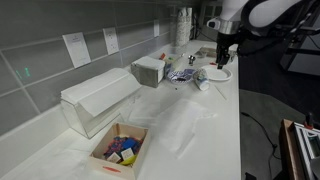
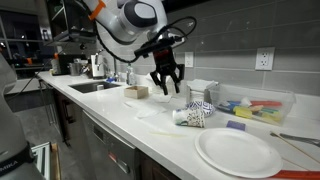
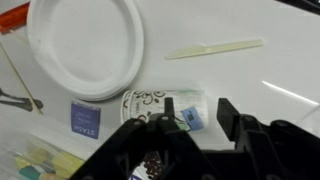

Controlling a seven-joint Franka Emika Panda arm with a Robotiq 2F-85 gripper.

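Note:
A cup (image 3: 165,108) with a printed pattern lies on its side on the white counter, below my gripper in the wrist view. In exterior view 2 the same cup (image 2: 188,117) lies beside a white plate (image 2: 238,153). My gripper has its fingers apart, with the cup seen beneath them and nothing visibly held. From the side, the gripper (image 2: 167,84) hangs above the counter, higher than the cup.
A pale flat stick (image 3: 214,48) lies near the plate. A dark blue packet (image 3: 86,118) and a clear bin (image 2: 250,104) are close by. At the near end stands a box of colourful items (image 1: 120,150). The middle of the counter holds clear plastic sheeting (image 1: 180,128).

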